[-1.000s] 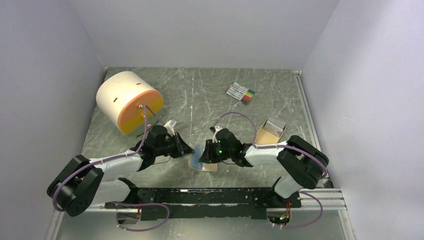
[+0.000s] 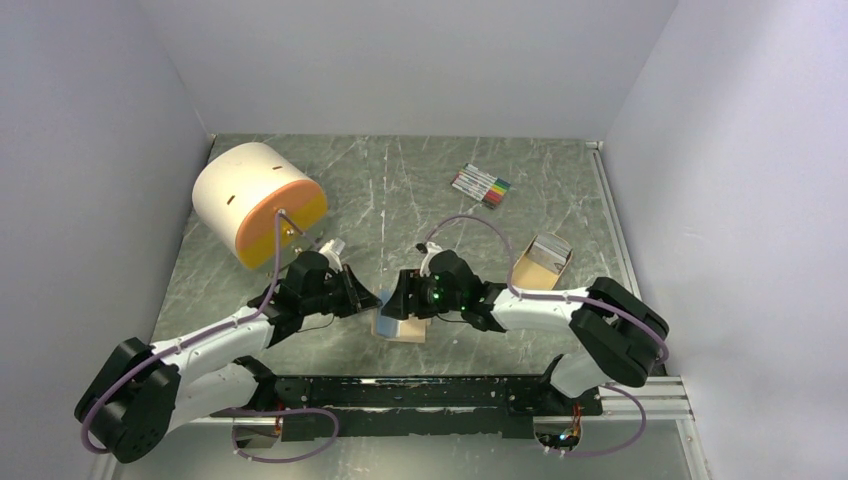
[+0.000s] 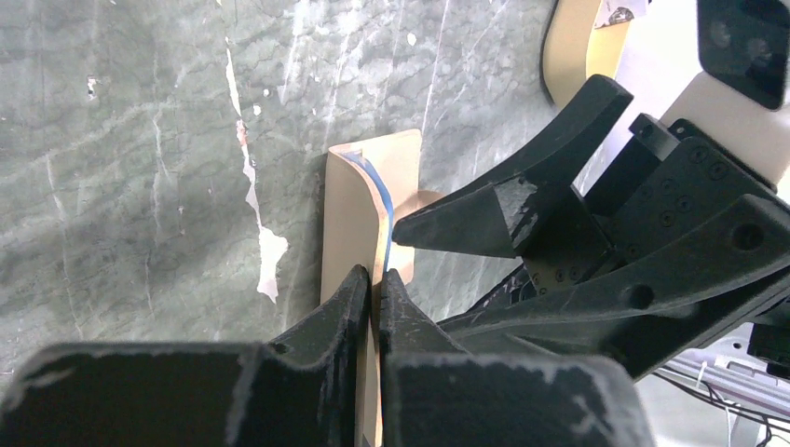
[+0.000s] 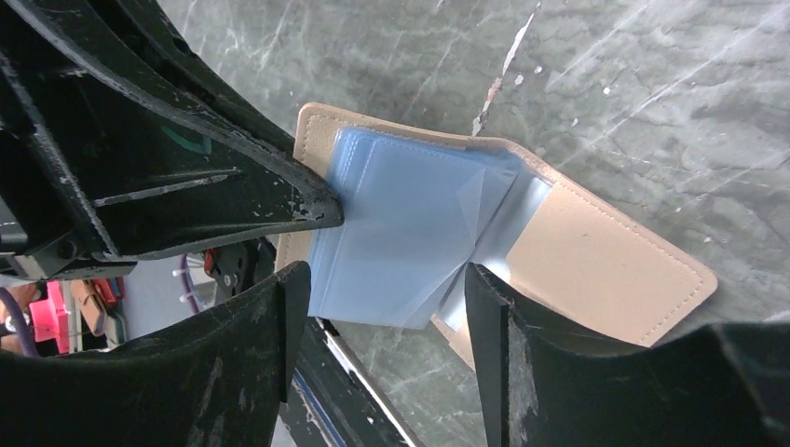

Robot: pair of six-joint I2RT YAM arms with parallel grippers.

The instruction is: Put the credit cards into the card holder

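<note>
The tan card holder [image 4: 619, 261] lies spread on the table between my arms, its blue sleeves [image 4: 396, 219] raised beside one cover. My left gripper is shut on the edge of that cover, which stands up from the table in the left wrist view. My right gripper is part open above the sleeves, with its fingers apart. No card shows between them. From the left wrist view, one right fingertip [image 3: 419, 231] is close against the blue sleeve edge; contact is unclear. Light card-like pieces [image 2: 552, 250] sit in a small tan box [image 2: 532, 273] at the right.
Several coloured markers [image 2: 481, 185] lie at the back. A large cream cylinder with an orange and yellow end [image 2: 240, 200] occupies the left rear. Between the cylinder and the markers the marbled table [image 2: 385, 180] is clear.
My right gripper has shifted left toward the left gripper, and its fingers look wider apart. The left gripper and the card holder have moved slightly left. The box and markers have not moved.
</note>
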